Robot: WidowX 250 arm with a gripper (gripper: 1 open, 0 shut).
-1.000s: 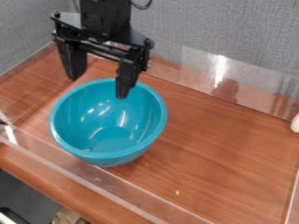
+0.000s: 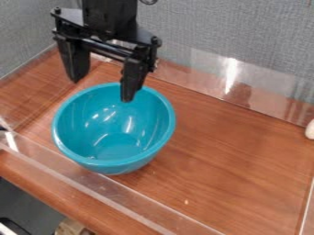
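A turquoise bowl (image 2: 113, 142) sits empty on the wooden table, left of centre. My black gripper (image 2: 102, 70) hangs over its back rim, open, with its two dark fingers spread wide and nothing seen between them. The right finger reaches down over the back of the bowl, and the left one is above the table behind it.
The wooden table (image 2: 233, 174) is clear to the right of the bowl. A small white object (image 2: 309, 128) is cut off at the right edge. Clear strips run along the back and front edges, with a grey padded wall behind.
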